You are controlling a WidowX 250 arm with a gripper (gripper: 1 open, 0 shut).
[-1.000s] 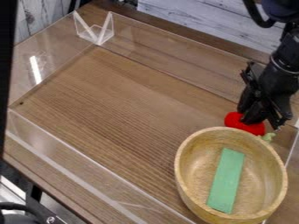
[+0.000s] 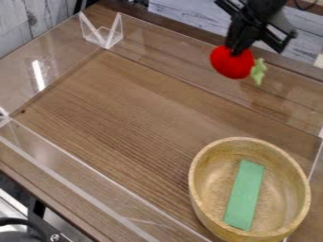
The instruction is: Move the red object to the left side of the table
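A round red object (image 2: pixel 231 64) with a pale green tip at its right hangs in the upper right of the camera view, seemingly above the table. My dark gripper (image 2: pixel 235 47) comes down on it from above and is shut on it. The fingertips are small and blurred where they meet the red surface. The table's left side (image 2: pixel 76 104) is bare wood.
A tan bowl (image 2: pixel 199 175) with a green block (image 2: pixel 244 195) inside stands at the lower right. A clear plastic stand (image 2: pixel 104 31) is at the back left. Transparent walls edge the table; its middle is clear.
The red object, in my gripper, has gone from beside the bowl at the right toward the back and left, rising in the view. The bowl and green block have stayed put.
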